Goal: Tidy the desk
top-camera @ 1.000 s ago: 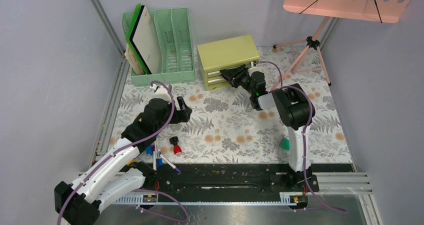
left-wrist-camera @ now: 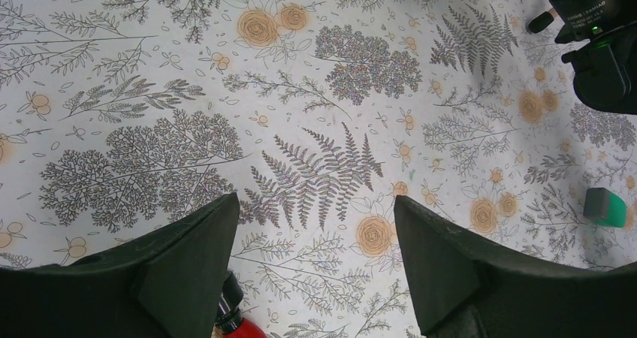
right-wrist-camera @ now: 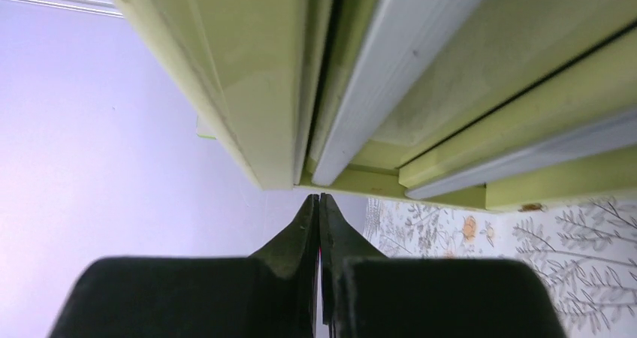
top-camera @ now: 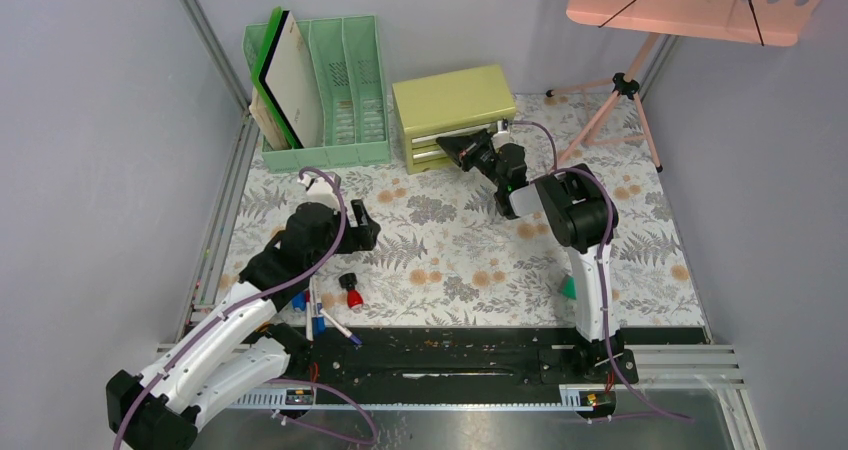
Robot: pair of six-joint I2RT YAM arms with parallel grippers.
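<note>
The olive-green drawer box (top-camera: 452,102) stands at the back centre, its silver-handled drawer fronts facing the desk. My right gripper (top-camera: 443,142) is right at those fronts; in the right wrist view its fingertips meet just below the end of a silver handle strip (right-wrist-camera: 375,90), nothing between them. Whether they touch the box I cannot tell. Over the left part of the desk my left gripper stands part open, only patterned cloth below. Close by it lies a red and black object (top-camera: 351,292). Markers (top-camera: 340,325) and blue pieces lie at the front left, partly behind the left arm.
A green rack (top-camera: 330,157) with a green-framed board (top-camera: 300,85) stands at the back left. A pink tripod stand (top-camera: 600,120) occupies the back right. A small green block (top-camera: 568,288) lies beside the right forearm. Mid-desk is clear.
The right arm has shifted slightly left, its gripper tip slightly up-left against the box front. There its fingers closed beside a silver drawer handle and missed it. The box has moved back a touch. The left gripper has drifted slightly left and down.
</note>
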